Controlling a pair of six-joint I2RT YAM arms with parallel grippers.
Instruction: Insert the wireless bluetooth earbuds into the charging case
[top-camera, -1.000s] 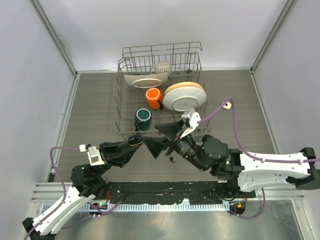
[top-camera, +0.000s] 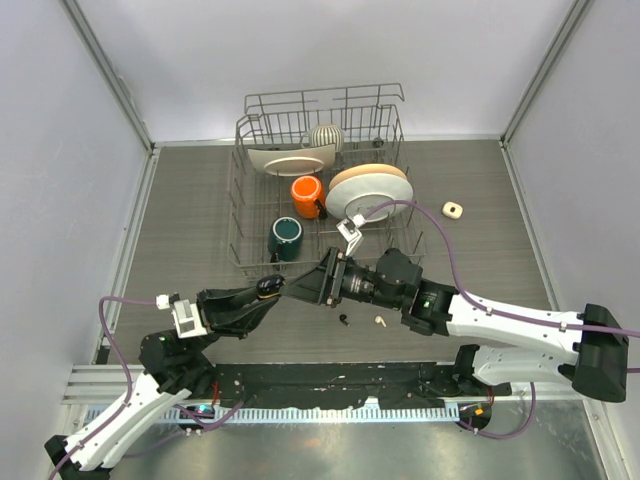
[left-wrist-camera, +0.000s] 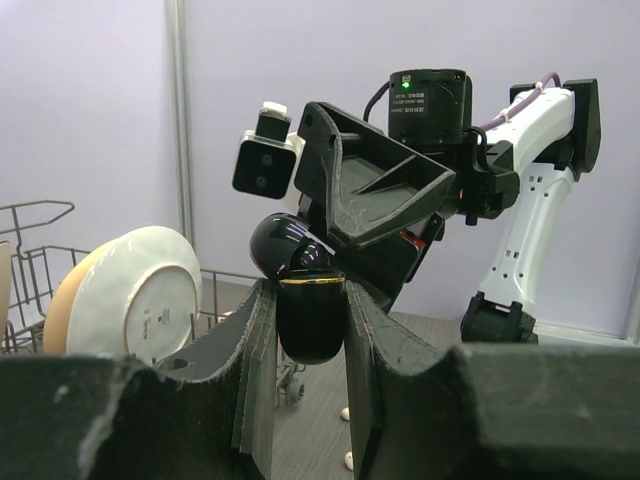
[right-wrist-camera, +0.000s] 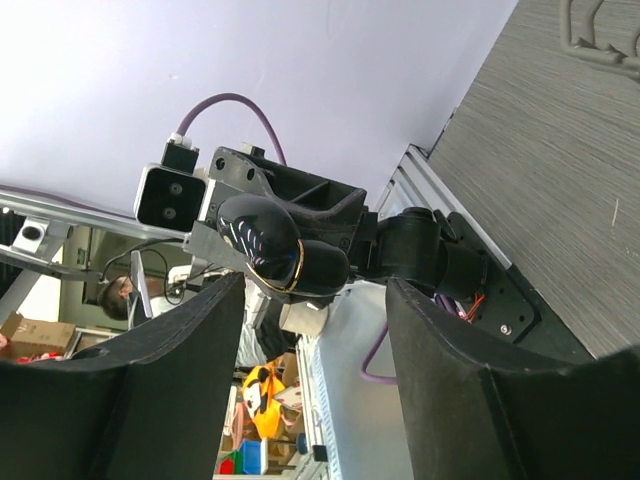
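Note:
A glossy black charging case with a gold rim is held in my left gripper, shut on its lower half; its rounded lid stands open above. My right gripper is part open beside the case, its two fingers facing it in the right wrist view, with the case just beyond their tips. A small black earbud and a white one lie on the table to the right of the case.
A wire dish rack with plates, an orange mug and a dark green mug stands behind the arms. A small white object lies at the back right. The front middle table is mostly clear.
My right arm has swung and shifted, its wrist lower in the top view, while its fingers have come beside the case. The left arm and case look unchanged.

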